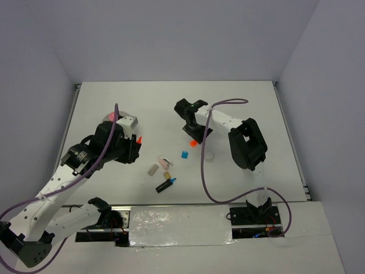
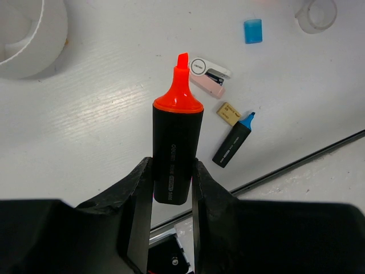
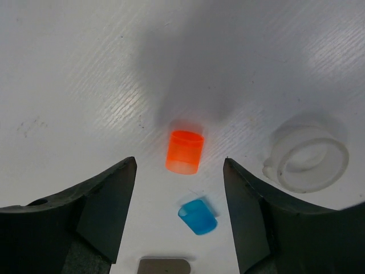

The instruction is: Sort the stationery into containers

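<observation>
An orange-tipped black highlighter point(image 2: 175, 137) is pinched upright in my left gripper, which is shut on its lower body. The orange cap point(image 3: 184, 152) lies on the table ahead of my right gripper, whose fingers stand apart with nothing between them. Close to that cap is a blue cap point(image 3: 198, 216). A black highlighter with a blue tip point(image 2: 233, 140) lies uncapped beside a tan eraser point(image 2: 229, 113). Just beyond sits a pink and white stapler point(image 2: 209, 76). A greyish block point(image 1: 153, 169) lies left of the stapler.
A white round container point(image 2: 35, 40) stands at the left, partly under the left arm in the top view. A clear tape-like ring point(image 3: 308, 158) lies right of the caps. The table's back is bare.
</observation>
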